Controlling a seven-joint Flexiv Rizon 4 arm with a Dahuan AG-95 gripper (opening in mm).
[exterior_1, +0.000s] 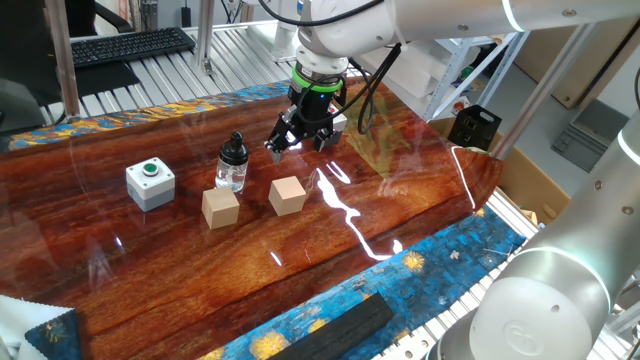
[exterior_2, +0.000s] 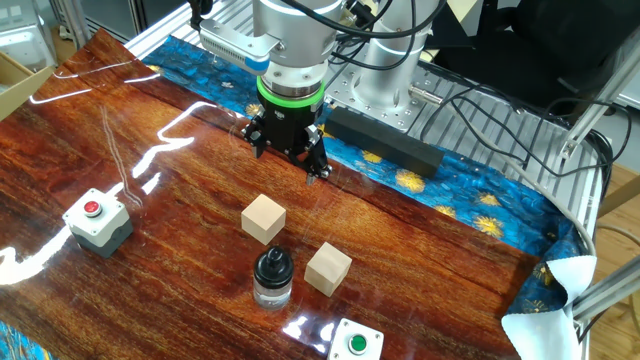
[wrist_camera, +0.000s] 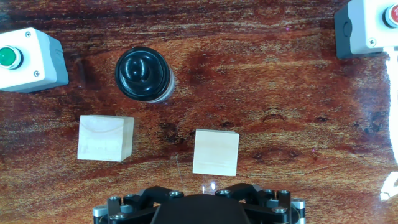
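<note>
Two plain wooden cubes rest apart on the glossy brown table: one cube (wrist_camera: 216, 152) lies closest to the gripper, the other cube (wrist_camera: 102, 138) sits nearer the bottle's side. A clear bottle with a black cap (exterior_2: 273, 277) stands upright beside them. My gripper (exterior_2: 288, 165) hangs above the table, pointing down, its fingers spread wide with nothing between them. In the wrist view the gripper shows at the bottom edge, just below the nearer cube and apart from it. Exterior view 1 shows both cubes (exterior_1: 287, 196) clear of the gripper (exterior_1: 298, 150).
A green-button box (exterior_1: 151, 184) stands beyond the bottle. The red-button box (exterior_2: 98, 220) sits on the opposite side, partly hidden behind the gripper in exterior view 1. A long black bar (exterior_2: 384, 141) lies along the blue patterned edge. Much of the tabletop is bare.
</note>
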